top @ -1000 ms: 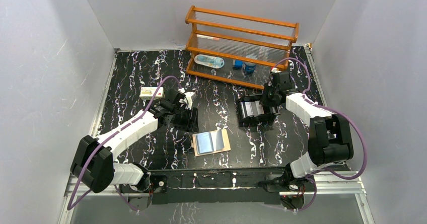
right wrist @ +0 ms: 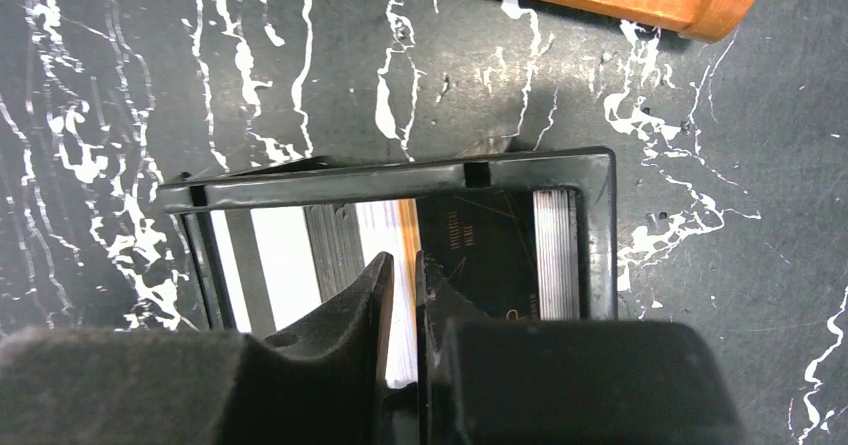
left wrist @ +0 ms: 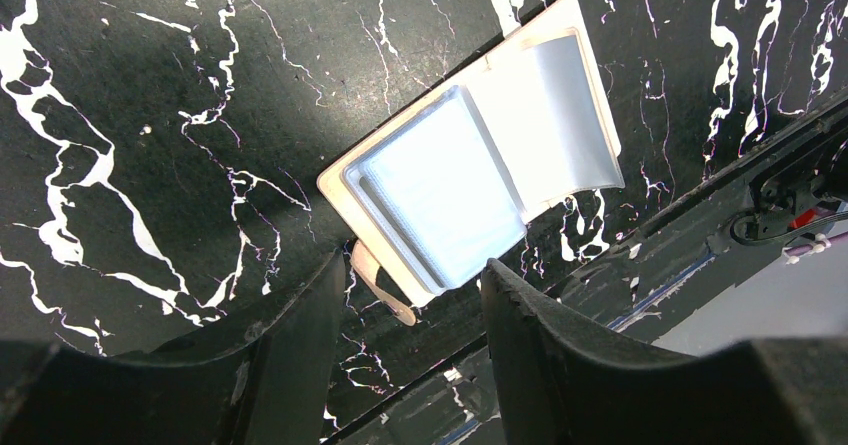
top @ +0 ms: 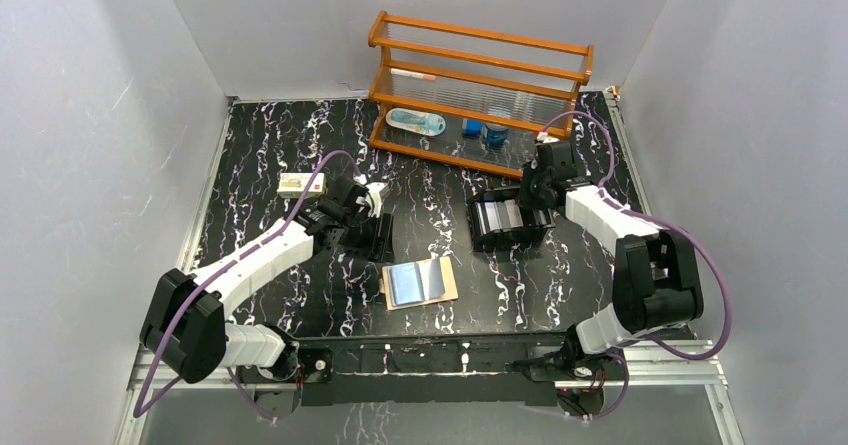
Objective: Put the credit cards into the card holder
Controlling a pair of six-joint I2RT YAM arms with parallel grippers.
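The card holder (top: pixel 449 280), a tan board with clear bluish pockets, lies near the table's front edge. In the left wrist view its large pocket (left wrist: pixel 445 185) shows beyond my left gripper, which stands open and empty above the table. A black box (top: pixel 484 240) on the right side holds cards on edge. Over it in the right wrist view is my right gripper, its fingers a narrow gap apart. White card edges (right wrist: pixel 377 227) show by the fingertips, beside a dark card (right wrist: pixel 480 250). Whether the fingers touch a card cannot be told.
A wooden rack (top: pixel 470 163) with a blue tub (top: pixel 495 133) and a bottle (top: pixel 415 121) stands behind the box. A small pale box (top: pixel 301 184) sits at the left. Between holder and black box the table is clear.
The left arm and the holder have stayed put.
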